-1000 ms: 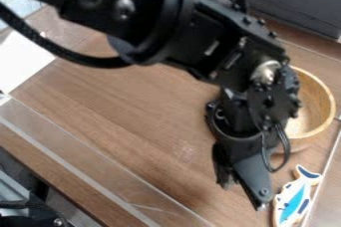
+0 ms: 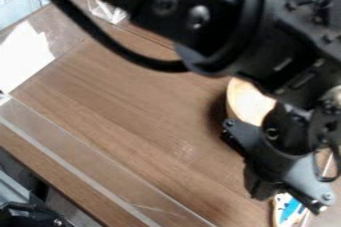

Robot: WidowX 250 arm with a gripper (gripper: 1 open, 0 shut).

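The black arm fills the upper right, its gripper pointing down at the right side, low over the wooden surface. It looks shut; nothing shows between its fingers, though the tips are dark and hard to make out. Behind the arm a round wooden bowl is mostly hidden. Below the gripper, at the lower right edge, a white and blue fish-shaped piece is partly covered by the arm.
The wooden tabletop is mostly clear across the middle and left. A white sheet lies at the left, a clear strip runs along the near edge, and dark equipment sits at the lower left corner.
The arm has shifted to the right, and its gripper now covers more of the fish-shaped piece and of the bowl's right side.
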